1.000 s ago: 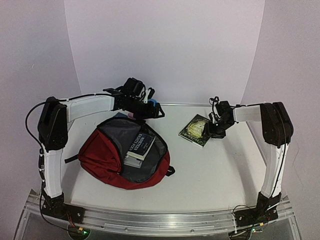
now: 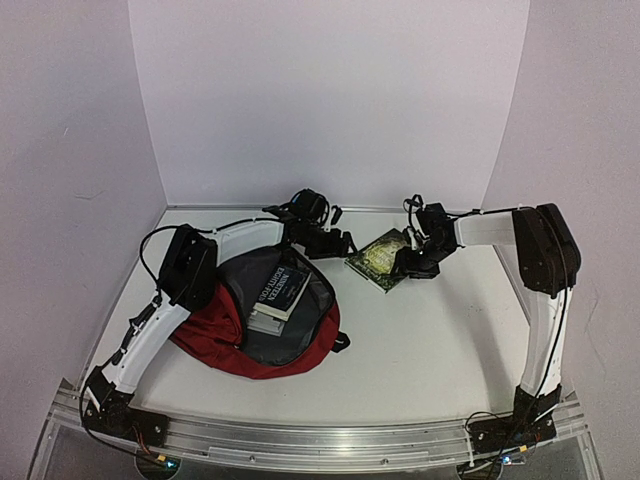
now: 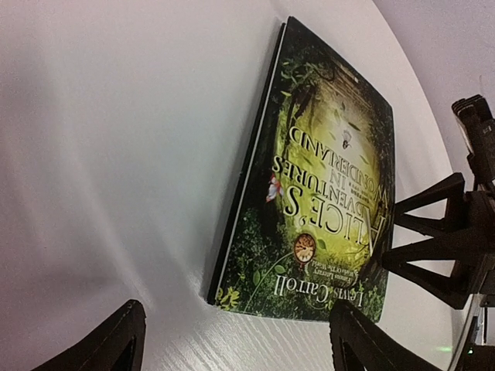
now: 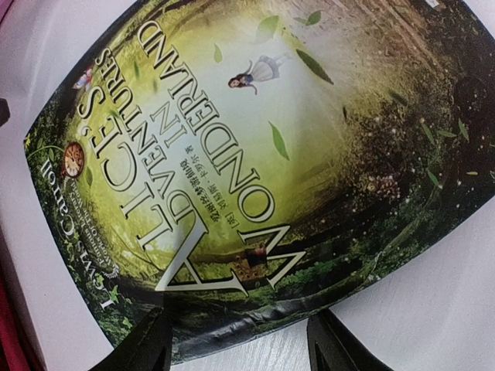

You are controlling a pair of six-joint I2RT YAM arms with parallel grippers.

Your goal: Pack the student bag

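A green Alice's Adventures in Wonderland book lies flat on the table, its cover filling much of the right wrist view. My left gripper is open just left of it; in the left wrist view the book sits beyond the separated fingers. At the book's right edge is my right gripper, open, its fingers apart and the tips touching or very close to that edge. The red and grey bag lies open, with the Nineteen Eighty-Four book inside.
A pale object lies partly under the dark book in the bag. My left arm passes over the bag's far side and hides what is behind. The front right of the table is clear.
Book and right gripper shifted left together during the last second. My left gripper moved right and nearer the front, toward the book; its arm now covers the pink thing behind the bag.
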